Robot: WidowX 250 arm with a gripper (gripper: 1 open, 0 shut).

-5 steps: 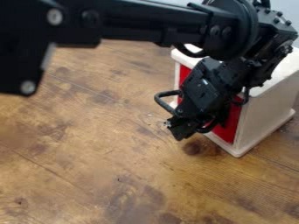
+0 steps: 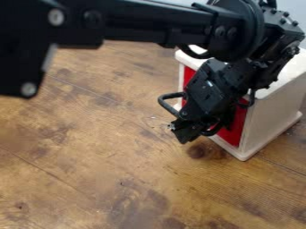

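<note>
A black robot arm reaches from the top left and bends down to its gripper (image 2: 187, 125), which sits low in front of a white box (image 2: 270, 122) with a red front panel (image 2: 235, 127). The gripper covers much of the red panel, and its tip is near the box's lower left part, close to the floor. Whether the fingers are open or shut, or hold anything, cannot be made out against the dark body.
The wooden floor (image 2: 84, 161) is clear across the left and lower part of the view. The white box stands at the right, with the arm over its top.
</note>
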